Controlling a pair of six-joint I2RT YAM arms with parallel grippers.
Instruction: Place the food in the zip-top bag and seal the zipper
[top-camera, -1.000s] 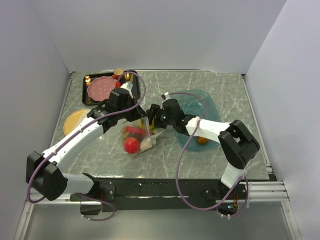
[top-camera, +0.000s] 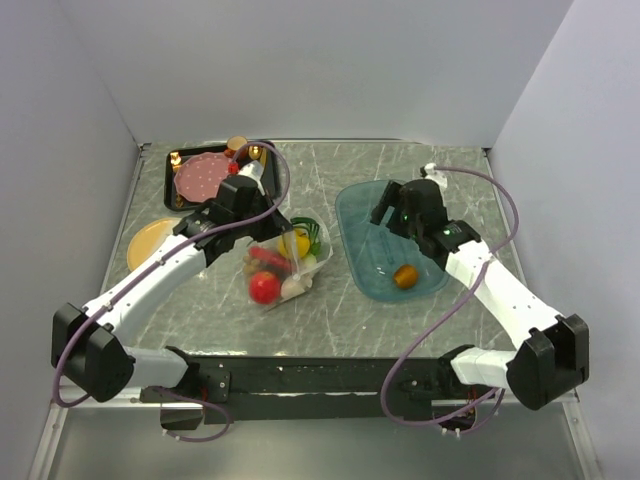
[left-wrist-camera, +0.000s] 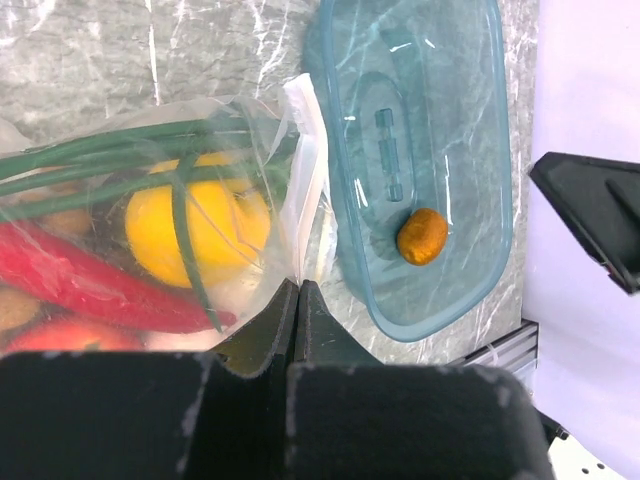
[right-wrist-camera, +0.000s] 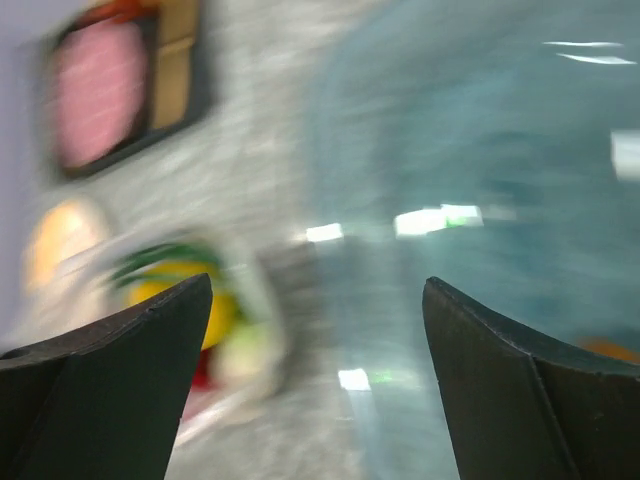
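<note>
The clear zip top bag (left-wrist-camera: 105, 118) lies on the counter holding a yellow pepper (left-wrist-camera: 200, 220), a red chili-shaped piece (left-wrist-camera: 90, 280), a red tomato (top-camera: 264, 287) and green stalks. Its white zipper edge (left-wrist-camera: 305, 170) runs up from the fingertips of my left gripper, which is shut on that edge. One brown, rounded food piece (top-camera: 405, 276) sits in the blue-green bin (top-camera: 360, 275). Over that bin hangs my right gripper (top-camera: 385, 207), open and empty; in the right wrist view its two fingers (right-wrist-camera: 110, 385) are wide apart.
A dark tray (top-camera: 172, 190) with a pink scalloped plate (top-camera: 201, 177) and small items stands at the back left. Beside my left arm lies a round yellow board (top-camera: 147, 243). Bare counter (top-camera: 320, 325) shows in front of the bag and bin.
My right gripper has moved away from the bag to the right, now over the bin. The pepper and stalks show more plainly at the bag's mouth. My left arm has stayed nearly still.
</note>
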